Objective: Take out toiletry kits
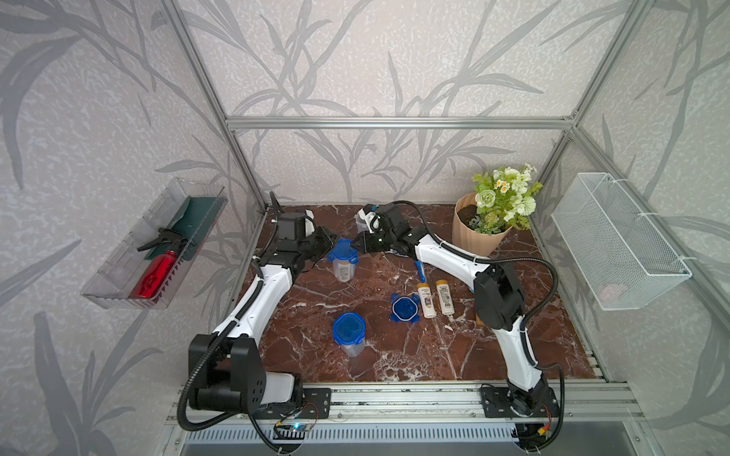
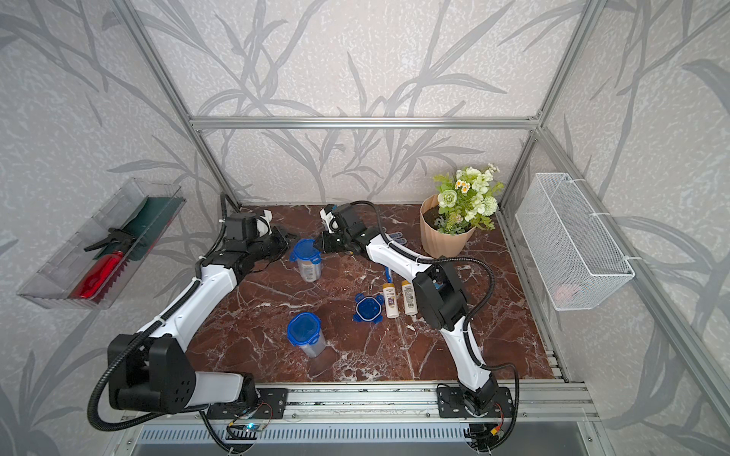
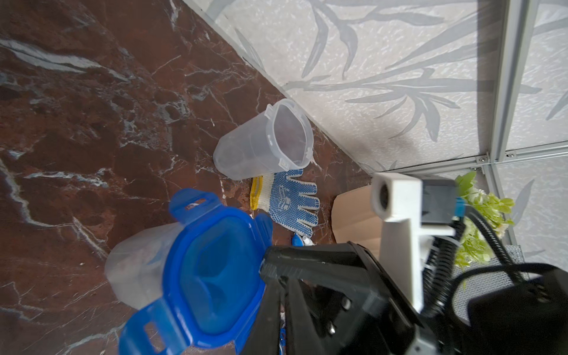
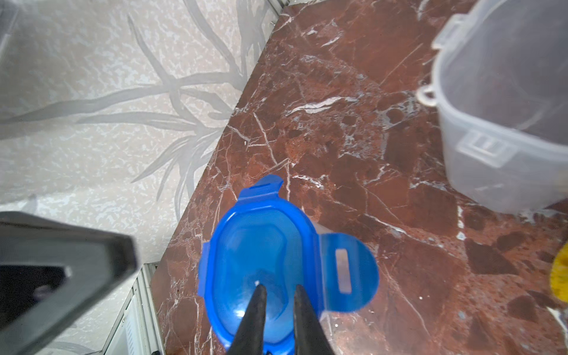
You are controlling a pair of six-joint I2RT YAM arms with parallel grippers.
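Note:
A clear container with a blue lid (image 1: 344, 250) stands on the marble table between the two grippers. My left gripper (image 1: 331, 237) is at its left, shut, with nothing showing between its fingers. At the lid's right edge is my right gripper (image 1: 355, 244); its fingertips show apart over the lid (image 4: 254, 254) in the right wrist view, with nothing held. One lid flap (image 4: 349, 272) sticks outward. A second blue-lidded container (image 1: 349, 332) stands near the front. Two bottles (image 1: 426, 300) (image 1: 445, 297) lie on the table by a loose blue lid (image 1: 404, 307).
Behind the lidded container stands an open, lidless container (image 3: 263, 142), with a blue-dotted glove (image 3: 288, 201) beside it. A flower pot (image 1: 475, 231) occupies the back right. A wire basket (image 1: 619, 243) and a clear bin (image 1: 156, 247) flank the sides. The front right table is clear.

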